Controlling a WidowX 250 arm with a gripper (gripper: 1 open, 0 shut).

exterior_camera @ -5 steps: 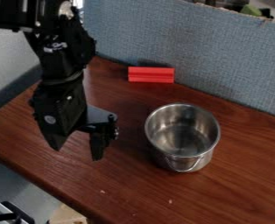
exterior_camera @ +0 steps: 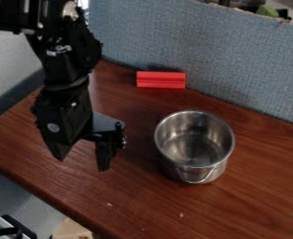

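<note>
My black gripper (exterior_camera: 83, 149) hangs low over the left part of the wooden table (exterior_camera: 136, 205), its fingers apart and pointing down, with nothing seen between them. To its right stands an empty steel pot (exterior_camera: 194, 140) with a wire handle at its front. A red block (exterior_camera: 160, 79) lies at the back of the table, against the blue-grey partition, behind the pot and to the right of the arm.
A blue-grey fabric partition (exterior_camera: 224, 56) runs along the back. The table's front-left edge drops off near the lower left. The middle and right of the table around the pot are mostly clear.
</note>
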